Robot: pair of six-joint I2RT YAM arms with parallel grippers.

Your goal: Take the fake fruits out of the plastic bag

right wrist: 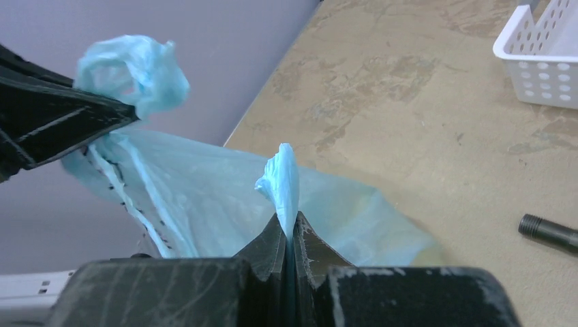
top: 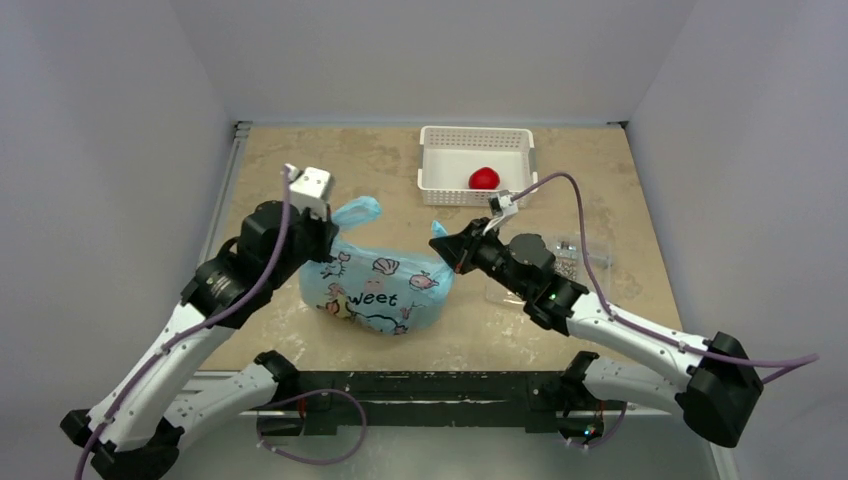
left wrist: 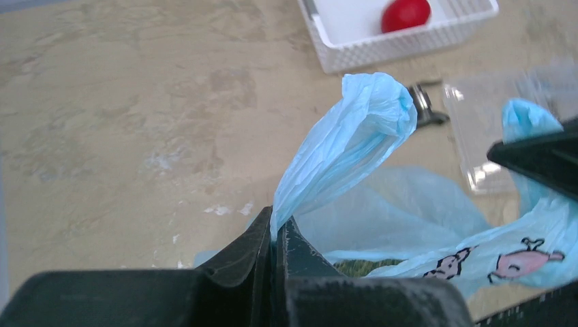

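Note:
The light blue plastic bag, printed with cartoon figures, is stretched between my two grippers above the table. In the left wrist view my left gripper is shut on one handle, whose loop sticks up past the fingertips. My right gripper pinches the other side, and a small tuft of blue plastic rises from its fingers. Through the bag's mouth a bit of a green fruit shows in the left wrist view. Other contents are mostly hidden by the plastic, with yellowish and reddish shapes showing through the front.
A white perforated basket stands at the back centre with a red fruit inside. A black tap lies before it. Right of the bag is a clear plastic case, partly behind the right arm. The table's left rear is bare.

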